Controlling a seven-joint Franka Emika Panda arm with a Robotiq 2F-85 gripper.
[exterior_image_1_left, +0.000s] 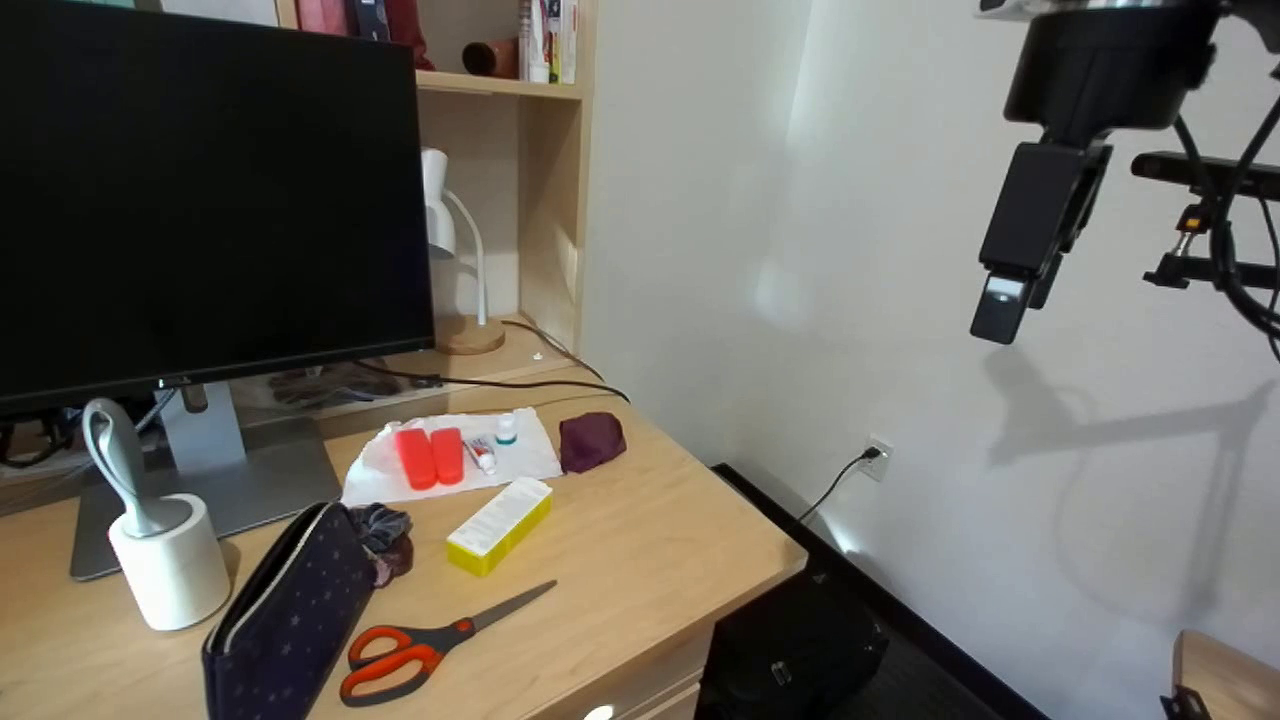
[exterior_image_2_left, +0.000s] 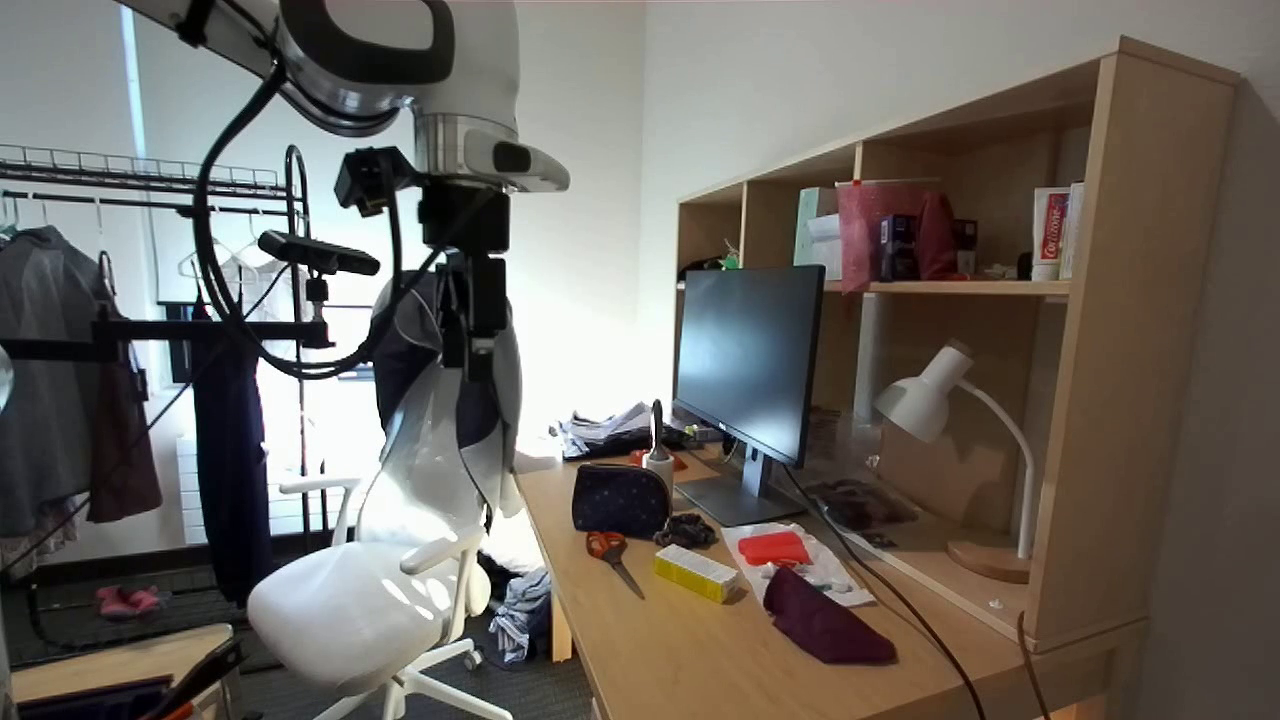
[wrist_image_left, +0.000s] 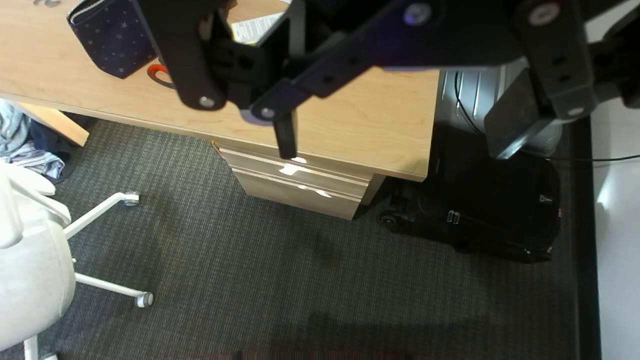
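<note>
In the wrist view my gripper stands open, its fingers wide apart with nothing between them. From outside, the gripper hangs in the air to the right of the desk, pointing down and clear of everything. A dark starry pouch stands unzipped on the desk, beside orange-handled scissors. A yellow and white box lies behind the scissors. On a white sheet rest two red cases, a small tube and a small bottle. A maroon cloth pouch lies alongside.
A monitor, a white lint roller, dark scrunchies and a lamp occupy the desk. A black cable crosses its back. A white chair stands nearby. The desk's front right corner is bare.
</note>
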